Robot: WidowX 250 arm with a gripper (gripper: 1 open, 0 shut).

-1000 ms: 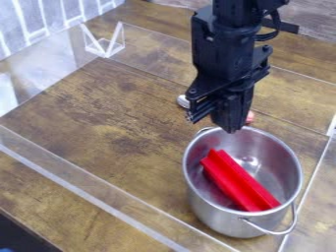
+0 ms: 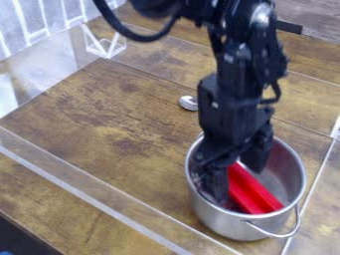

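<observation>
A steel pot [image 2: 242,224] with a wire handle stands at the lower right of the camera view. A red bar-shaped object [image 2: 255,196] lies inside it, its upper part hidden by my gripper. My black gripper [image 2: 229,167] reaches down into the pot over the red object, blurred, its fingers apart as far as shows.
A metal spoon [image 2: 188,102] lies on the wooden table [image 2: 93,129] behind the pot. The table's left and middle are clear. Clear plastic strips run along it, and a white rack [image 2: 27,25] stands at the back left.
My gripper has moved down from above the pot into it, now covering the upper part of the red object.
</observation>
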